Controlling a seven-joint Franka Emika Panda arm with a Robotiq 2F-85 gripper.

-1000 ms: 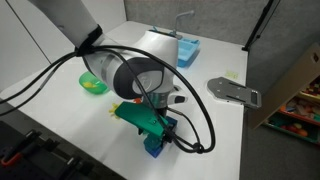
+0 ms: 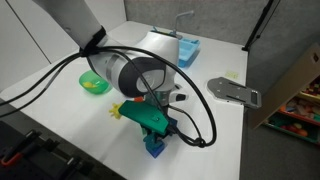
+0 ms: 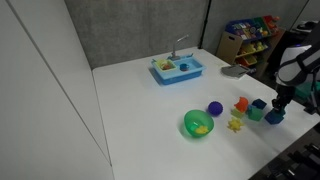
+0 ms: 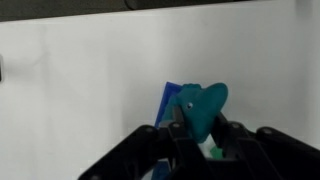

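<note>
My gripper points down near the table's front edge, its fingers on either side of a teal toy (image 4: 206, 104). The toy sticks out past the fingertips; whether they press on it is not clear. A blue block (image 4: 168, 100) shows partly behind and below the toy. In exterior view 1 the blue block (image 2: 154, 147) sits under the gripper, with the teal toy (image 2: 153, 130) just above it. Exterior view 2 shows the gripper (image 3: 281, 109) at the right, over a small blue shape (image 3: 274, 117).
Around the arm lie a yellow star-like toy (image 3: 235, 125), a red toy (image 3: 241, 104), a green block (image 3: 255, 113) and a purple ball (image 3: 215, 108). A green bowl (image 3: 198, 124) stands farther left. Toward the back is a light-blue basin (image 3: 177, 68). The left of the table is otherwise clear.
The gripper has risen slightly. The teal shape appears higher, and more of the blue block shows beneath it.
</note>
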